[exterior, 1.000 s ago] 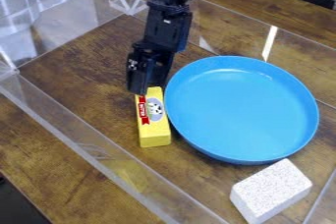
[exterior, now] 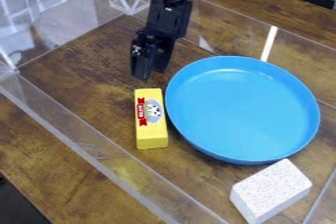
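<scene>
A black robot arm reaches down from the top centre, its gripper (exterior: 149,63) low over the wooden surface, open, behind the yellow box and apart from it. The yellow box (exterior: 151,130) with a red label and a cartoon face lies lengthwise just left of a large blue plate (exterior: 242,111), close to its rim.
A white speckled block (exterior: 270,191) sits at the lower right. Clear plastic walls (exterior: 46,31) border the wooden floor on the left. Bare wood (exterior: 79,81) is free left of the box and around the arm.
The gripper has risen and moved back, away from the yellow box, uncovering more of it. The box and plate look nearly unchanged in place.
</scene>
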